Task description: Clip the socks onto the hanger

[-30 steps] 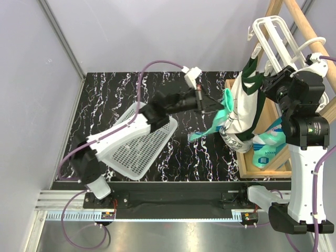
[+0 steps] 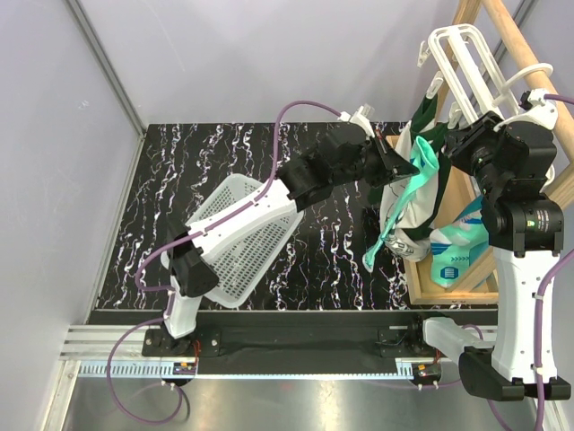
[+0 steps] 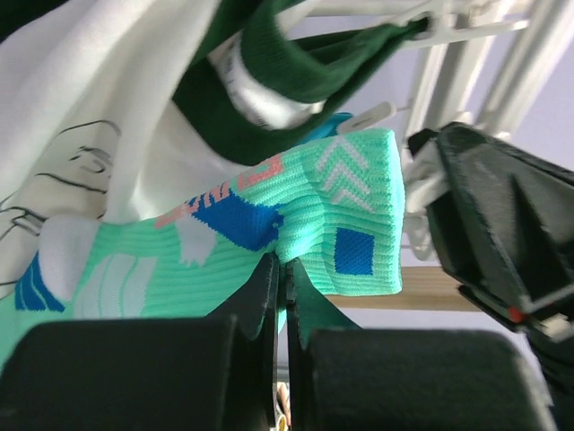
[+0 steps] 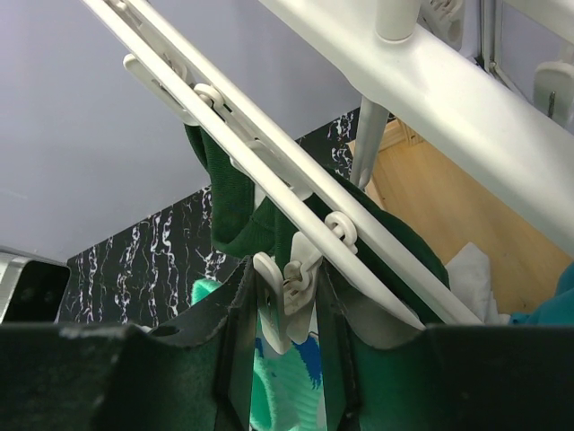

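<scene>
A teal sock with blue and white patches dangles from my left gripper, whose fingers are shut on it. In the left wrist view the sock's ribbed cuff stands up past the fingertips, with the rest spreading left. My right gripper is shut on a white clip of the hanger; the teal fabric shows below and behind that clip. Green-and-white cloth hangs from the hanger behind the sock. Another teal sock hangs lower at the right.
A white perforated basket, empty where visible, stands on the black marbled table. A wooden frame carries the hanger, with its base at the right. Further clips line the hanger.
My left gripper has moved right and slightly up with the sock, bringing it from left of the green-and-white cloth to in front of it. The right arm looks still.
</scene>
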